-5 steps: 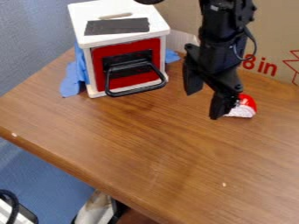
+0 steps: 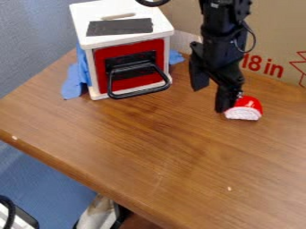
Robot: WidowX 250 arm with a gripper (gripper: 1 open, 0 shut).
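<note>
A black robot arm reaches down from the top right, its gripper (image 2: 217, 95) low over the wooden table. Just right of the fingertips, a small red-and-white object (image 2: 244, 111) lies on the table, partly behind the gripper. Whether the fingers touch it, and how far apart they stand, is unclear.
A white-and-red toy oven (image 2: 121, 30) with a black handle stands at the back left on a blue cloth (image 2: 73, 80). Cardboard (image 2: 281, 45) stands behind. The front and middle of the table (image 2: 143, 161) are clear.
The arm and gripper have moved slightly back and up in the view, uncovering more of the red-and-white object. The oven has not moved.
</note>
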